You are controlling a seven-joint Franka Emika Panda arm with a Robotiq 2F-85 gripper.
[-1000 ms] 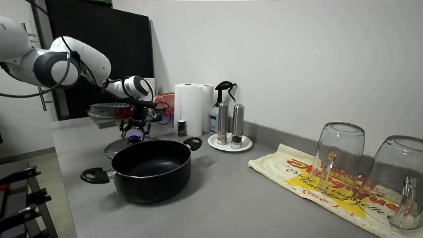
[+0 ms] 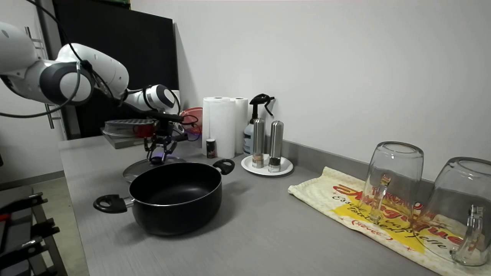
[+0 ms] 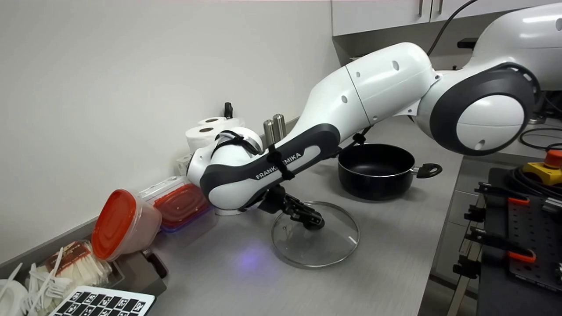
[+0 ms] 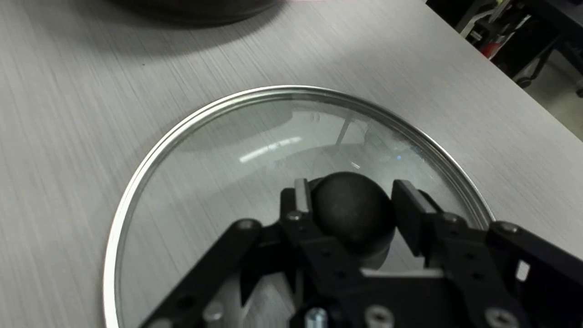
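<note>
A round glass lid [image 3: 337, 239] with a metal rim and a black knob [image 4: 352, 207] lies on the grey counter behind the pot, or very close above it. My gripper is shut on that knob, one finger on either side. In exterior view 2 the gripper [image 3: 311, 217] comes down on the knob at a slant from the left. The black two-handled pot [image 2: 177, 197] stands open and looks empty; the lid's near edge is hidden behind it in exterior view 1.
Salt and pepper mills stand on a white plate [image 2: 267, 171], near paper rolls [image 2: 221, 128] and a spray bottle [image 2: 248, 135]. Two upturned glass mugs [image 2: 391, 184] sit on a yellow cloth [image 2: 331, 197]. Red-lidded tubs [image 3: 126, 224] line the wall. Counter right of the pot holds the plate with the mills and the cloth with the mugs.
In exterior view 1 my gripper and the lid have shifted slightly to the right. The fingers look closer together around the knob. The pot has stayed in place.
</note>
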